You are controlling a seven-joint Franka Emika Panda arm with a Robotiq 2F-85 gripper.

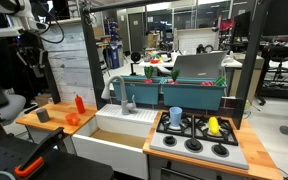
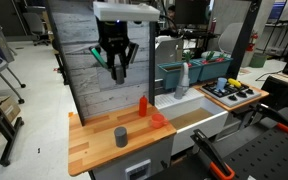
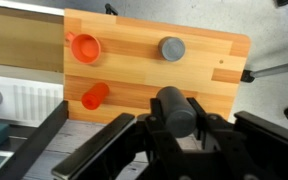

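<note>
A dark bottle-like object with a rounded grey top sits between my fingers in the wrist view. My gripper is shut on it, well above the wooden counter. Exterior view 1 has the gripper high at the far left, in front of the pale plank wall. Below, a dark grey cup, an orange cup and a red bottle rest on the counter. All three are apart from the gripper. The held object's lower end cannot be made out clearly.
Right of the wooden counter is a sink with a faucet. A stove bears a blue cup and a yellow object. Teal planter boxes line the back. A plank wall stands behind the counter.
</note>
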